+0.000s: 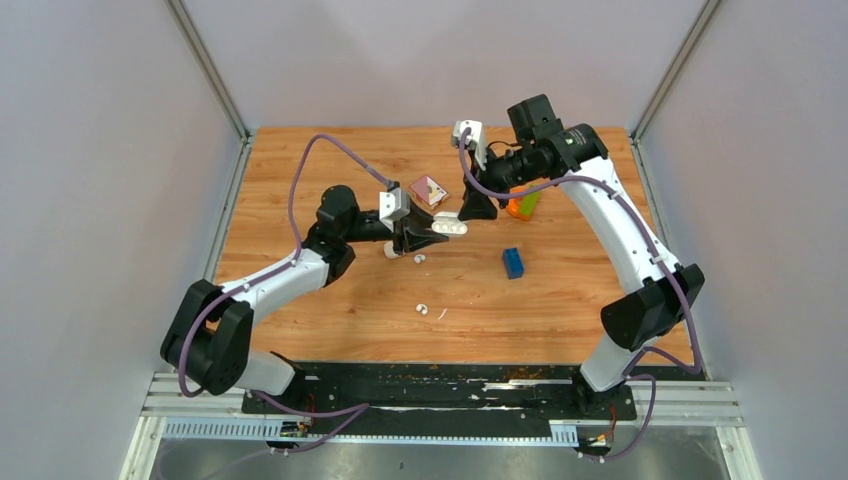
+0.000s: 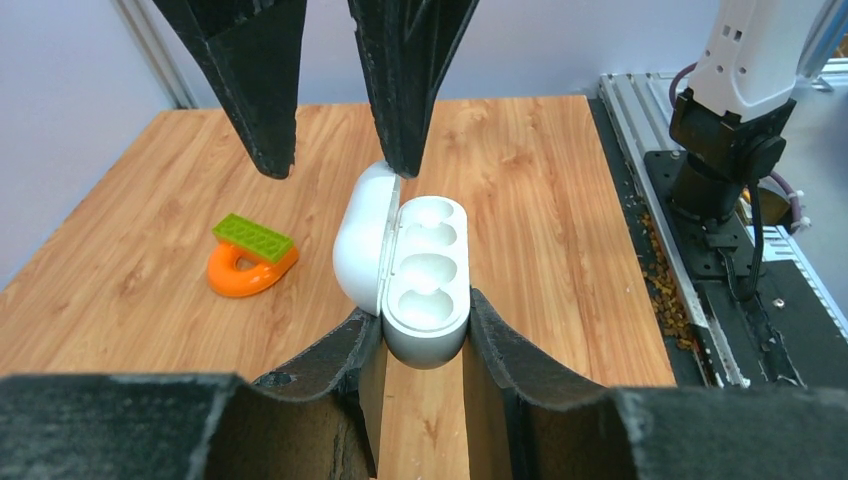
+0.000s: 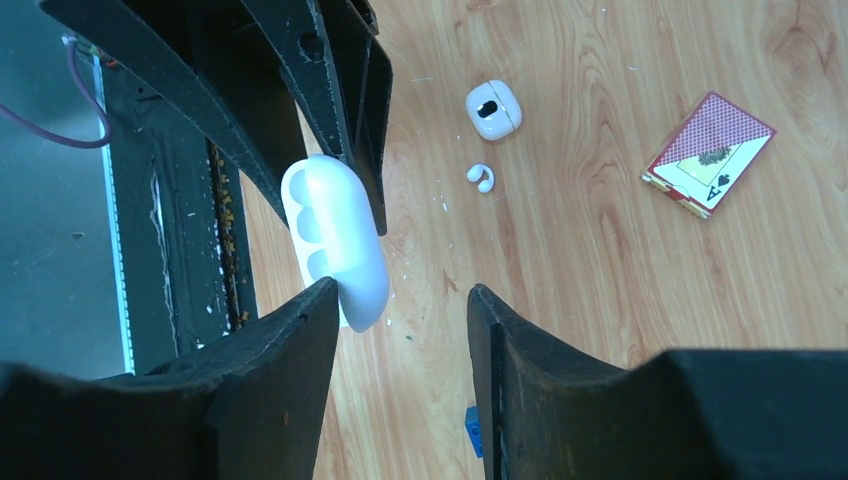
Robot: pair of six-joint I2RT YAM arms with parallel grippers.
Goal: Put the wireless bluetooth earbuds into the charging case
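In the left wrist view, my left gripper is shut on a white charging case, gripping its lower end above the table. Its lid stands open, and the rounded wells beside it look empty. My right gripper is open, with its fingers close to the lid's end; whether one touches it I cannot tell. Nothing sits between those fingers. White earbud pieces lie on the table in the top view: one group just below the left gripper, another farther toward the front.
A smaller white case-like object lies near the earbud pieces. Also on the table are a card box, a blue block, and an orange ring with a green block. The front right of the wooden table is clear.
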